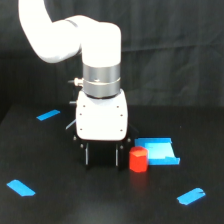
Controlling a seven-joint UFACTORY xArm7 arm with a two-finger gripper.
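Observation:
A small red block (138, 160) rests on the dark table, right of centre in the camera view. Just to its left is my gripper (102, 163), pointing down with its two thin dark fingers (117, 155) spread apart. No object shows between them. The right finger stands close to the block's left side; whether they touch I cannot tell. Behind the block, and partly covered by it, lies a shallow blue container (172, 160) with a pale inside.
Blue strips mark the table: one at the back left (48, 115), one at the front left (20, 188) and one at the front right (190, 196). The dark surface in front of the arm is clear. A black curtain (180, 50) hangs behind.

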